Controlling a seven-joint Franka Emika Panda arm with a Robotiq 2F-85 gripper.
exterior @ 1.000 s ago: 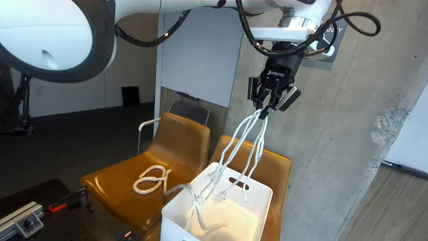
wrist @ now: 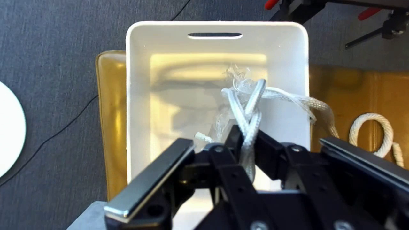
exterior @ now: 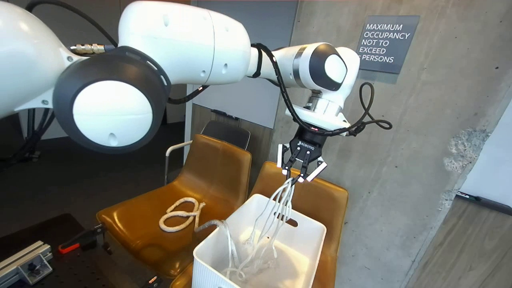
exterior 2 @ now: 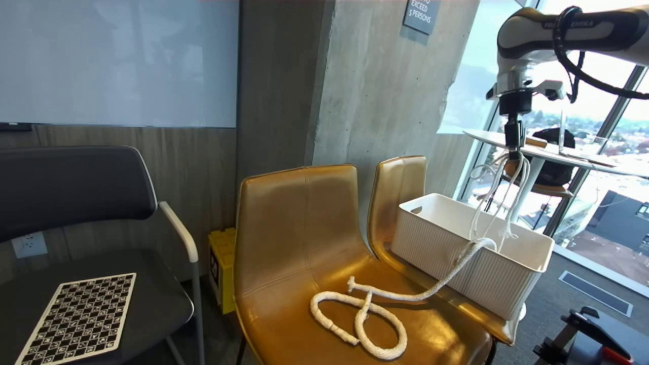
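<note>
My gripper (exterior: 293,177) is shut on a bundle of white rope (exterior: 286,192) above the white bin. In the wrist view the pinched rope (wrist: 251,126) loops up between the fingers, and its lower strands dangle inside the bin (wrist: 138,92). From the bundle, a thicker length of rope (exterior 2: 453,271) runs over the bin's near wall onto the brown leather chair (exterior 2: 292,255). On that chair's seat lies a looped end of rope (exterior 2: 389,352). Exterior view 2 shows the gripper (exterior 2: 514,157) clear of the bin's rim, strands hanging straight beneath it.
The bin rests on a second brown chair (exterior: 331,192) against a concrete wall (exterior: 408,144). A dark workbench with clamps (exterior: 81,240) is at the lower left. Behind stands a white round table (exterior 2: 487,135); a grey chair (exterior 2: 73,188) is off to the side.
My gripper has moved back and lower, away from exterior view 1, carrying the rope bundle with it. More of the hanging strands now lie within the bin. The looped end on the chair has stayed put.
</note>
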